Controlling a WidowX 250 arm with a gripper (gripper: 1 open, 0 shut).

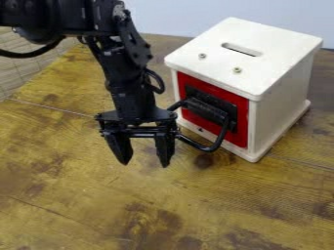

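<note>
My black gripper (143, 151) hangs open over the wooden table, just left of a white box (274, 98) with a red front panel (237, 104). A black U-shaped handle (224, 124) sticks out from that panel toward me, and its lower end reaches close to my gripper's right side; whether they touch, I cannot tell. Nothing shows between my fingers.
The bare wooden table (104, 205) is clear in front and to the left. A pale wall stands behind the box, and a mesh-like surface (23, 68) lies at the upper left beyond the table edge.
</note>
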